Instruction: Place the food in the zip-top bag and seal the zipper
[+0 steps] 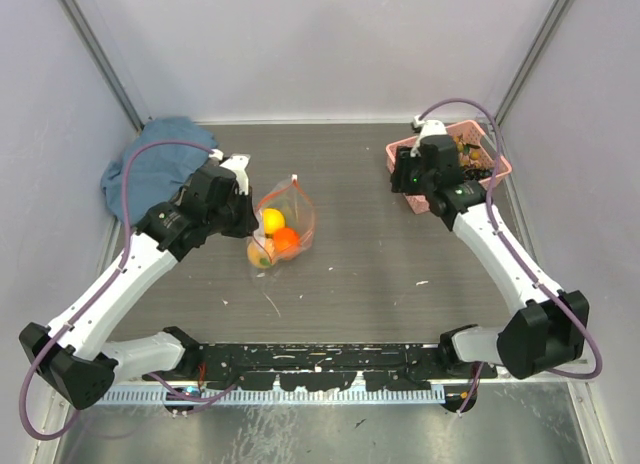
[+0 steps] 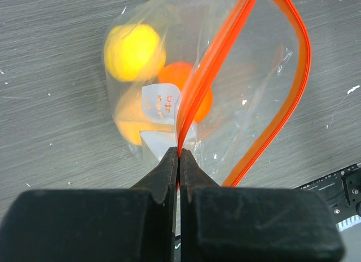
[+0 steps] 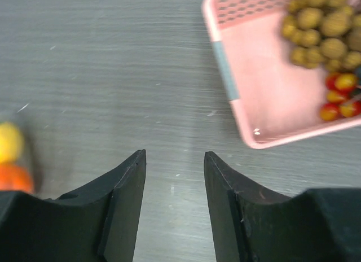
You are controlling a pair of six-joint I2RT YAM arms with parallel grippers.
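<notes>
A clear zip top bag (image 1: pixel 302 215) with an orange zipper rim stands left of the table's middle, its mouth gaping. Inside it lie a yellow fruit (image 2: pixel 133 51), an orange fruit (image 2: pixel 179 75) and a yellow-orange fruit (image 2: pixel 134 118). My left gripper is shut on the near edge of the bag's rim, where the two orange strips come close. Over at the pink basket (image 1: pixel 415 203), my right gripper hangs above its left side, its fingers apart and nothing between them.
The pink basket holds brown-yellow grapes (image 3: pixel 333 25) and small red-yellow fruit (image 3: pixel 342 98). A crumpled blue cloth (image 1: pixel 150 174) lies at the back left. Bare table (image 1: pixel 350 244) stretches between bag and basket.
</notes>
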